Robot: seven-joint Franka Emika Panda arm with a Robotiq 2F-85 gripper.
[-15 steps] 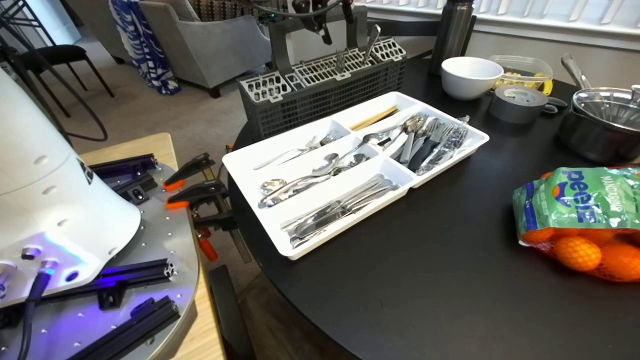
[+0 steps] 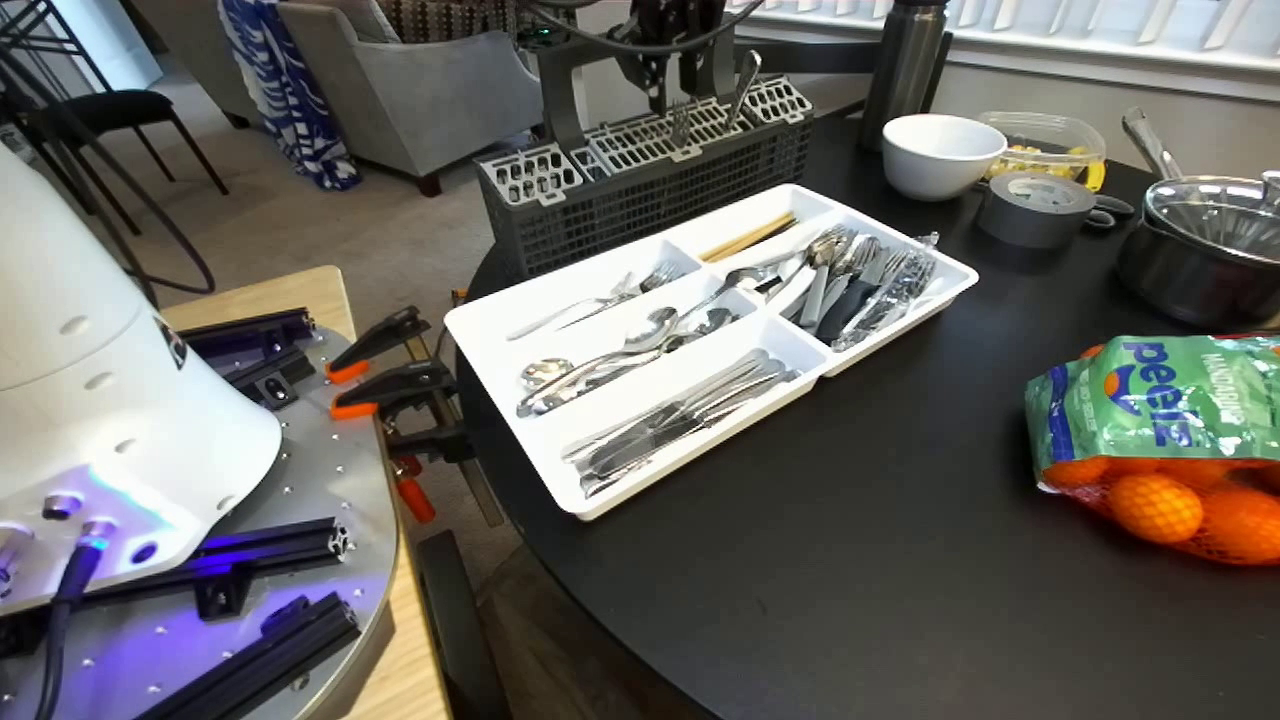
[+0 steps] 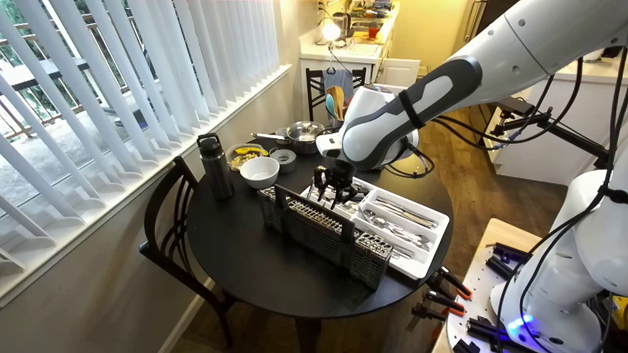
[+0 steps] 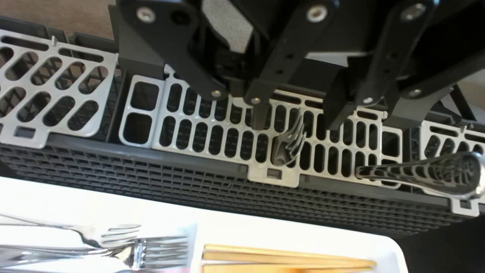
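My gripper hangs over the grey dishwasher cutlery basket. In the wrist view its two dark fingers show a gap between them. A fork stands tines up in a slot of the basket's middle lid, just in front of that gap; whether the fingers touch it I cannot tell. Farther right a shiny utensil sticks up from the lid at a slant. Beside the basket is the white cutlery tray, with forks, spoons and knives in separate compartments.
Wooden chopsticks lie in the tray. Behind it stand a white bowl, a tape roll, a dark bottle and a pot. A mandarin bag lies at right; the black table's front is clear.
In exterior view 1, my gripper has shifted to the right and lower over the basket, and its fingers look closer together. The tray and the basket's utensils look unmoved.
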